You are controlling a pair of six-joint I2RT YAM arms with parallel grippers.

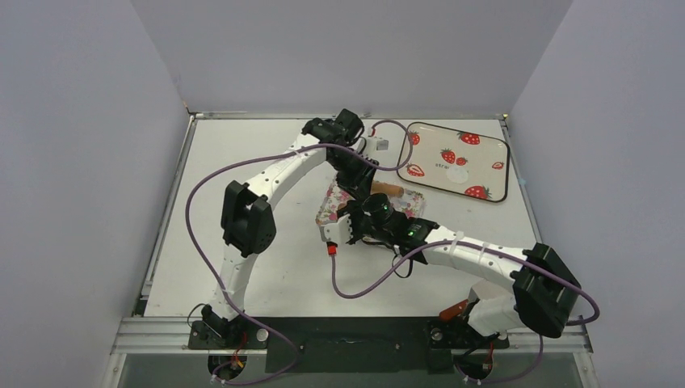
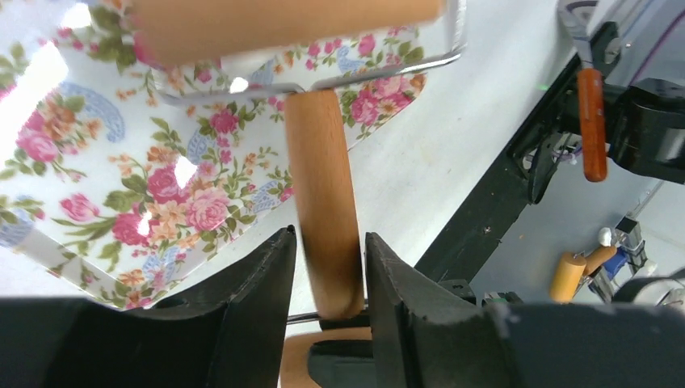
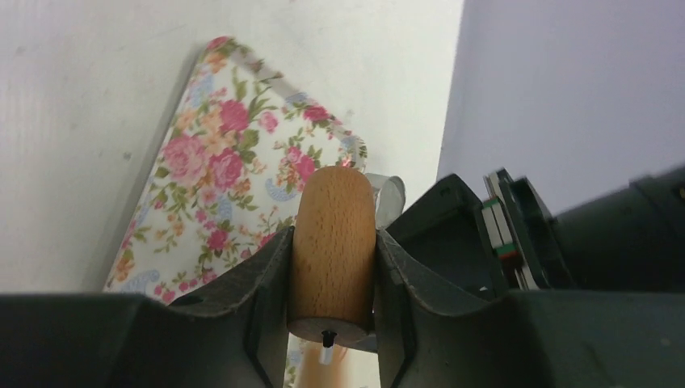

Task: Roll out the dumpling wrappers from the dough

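The floral board [image 1: 408,206] lies mid-table under both arms, mostly covered in the top view. Over it hangs a wooden rolling pin with a roller on a wire frame [image 2: 287,24] and a wooden handle [image 2: 319,186]. My left gripper is part open around that handle; whether its fingers touch it is unclear. My right gripper is shut on a second wooden roller at the other end [image 3: 333,234] of the tool, close beside the left gripper. I cannot see any dough clearly.
A strawberry-patterned tray [image 1: 452,162] lies at the back right. An orange-handled tool [image 1: 452,309] sits at the front right edge. The left side of the table is clear.
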